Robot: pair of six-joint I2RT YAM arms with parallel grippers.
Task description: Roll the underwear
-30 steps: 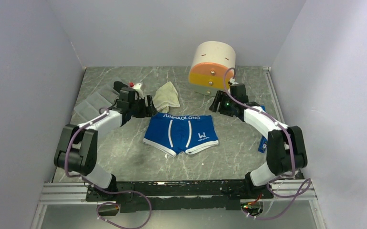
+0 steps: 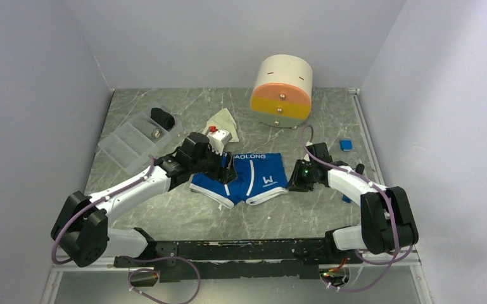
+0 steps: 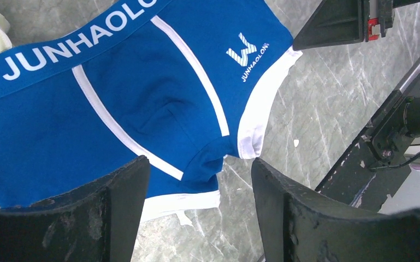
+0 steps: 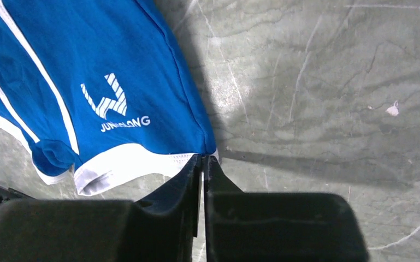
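The blue underwear with white hems lies spread flat on the grey table, waistband toward the back. Its waistband lettering shows large in the left wrist view. Over the left half hangs my left gripper, open, with its fingers apart above the cloth and nothing held between them. At the right leg's outer corner, my right gripper has its fingertips nearly together on the white hem. The cloth draws in to a point there. In the top view, the left arm hides part of the left leg.
A clear divided box holding a black item stands at the back left. Behind the underwear lies a beige cloth. A small drawer cabinet stands at the back. The front table strip is bare.
My left gripper has moved right and forward, from beside the waistband to over the underwear. The right one came forward to the right leg's corner and closed on the hem.
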